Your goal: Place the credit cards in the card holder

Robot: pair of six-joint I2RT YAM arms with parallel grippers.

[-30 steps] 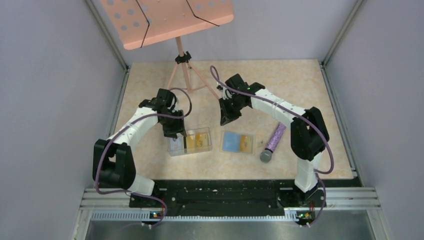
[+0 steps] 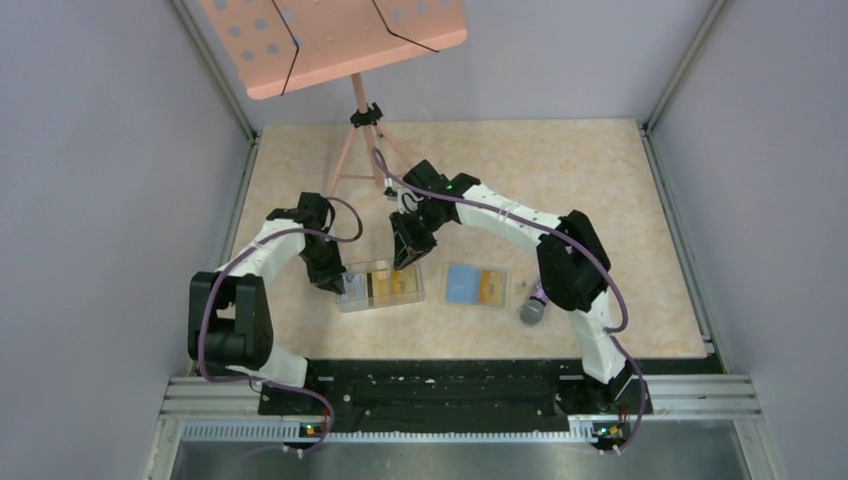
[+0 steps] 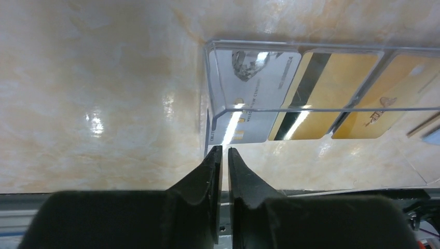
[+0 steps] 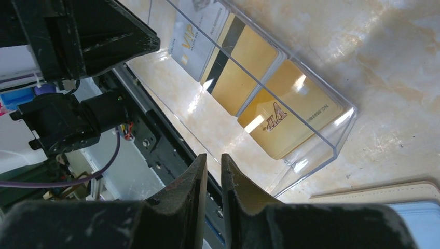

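Note:
A clear box (image 2: pixel 381 304) stands left of centre with cards lying in a row: a silver card (image 3: pixel 251 124), a gold card with a black stripe (image 3: pixel 332 85) and plain gold cards (image 4: pixel 283 122). Right of it lies a flat case, blue (image 2: pixel 462 284) on one half and tan on the other. Over the box's left end is my left gripper; its fingers stand slightly apart with nothing between them. My right gripper hangs near the box's right part, also part open and empty. Whether either touches the box cannot be told.
A microphone with a purple glitter handle and a grey mesh head (image 2: pixel 532 312) lies at the right, partly behind the right arm. At the back rises a pink stand (image 2: pixel 367 150). The table in front of the box and case is bare.
Over the last second my left gripper came left and forward to the box's left end. My right gripper moved left from above the flat case's back edge to the box.

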